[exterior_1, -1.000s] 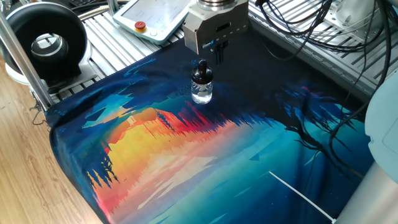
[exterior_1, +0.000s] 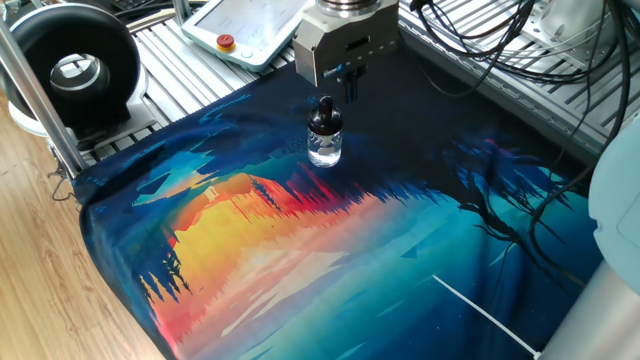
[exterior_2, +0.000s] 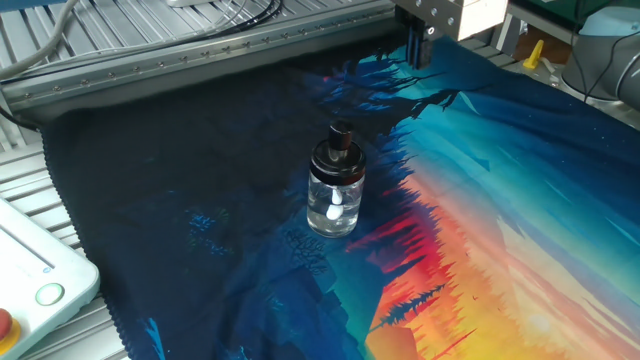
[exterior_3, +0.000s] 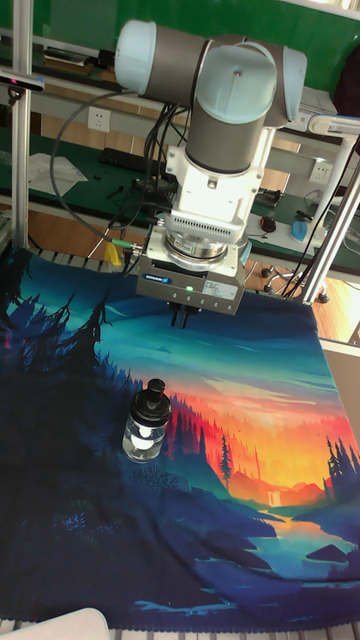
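Note:
A clear glass bottle (exterior_1: 324, 148) with a black cap and black dropper top stands upright on the printed cloth (exterior_1: 300, 270). Clear liquid shows inside the bottle (exterior_2: 336, 208), along with a white patch. My gripper (exterior_1: 351, 98) hangs above the cloth, apart from the bottle. In the third exterior view the gripper (exterior_3: 179, 324) points downward, farther back than the bottle (exterior_3: 146, 435). Its two dark fingers sit close together, with nothing visible between them. At the top edge of the second exterior view, the gripper (exterior_2: 418, 64) is partly cut off.
A teach pendant (exterior_1: 245, 30) with a red button lies beyond the cloth's edge. Black cables (exterior_1: 480, 40) run over the slatted metal surface. A large black ring-shaped object (exterior_1: 75, 75) stands at the left. Around the bottle the cloth is clear, with some wrinkles.
My gripper has shifted only very slightly to the left in the first exterior view. The bottle has stayed in place.

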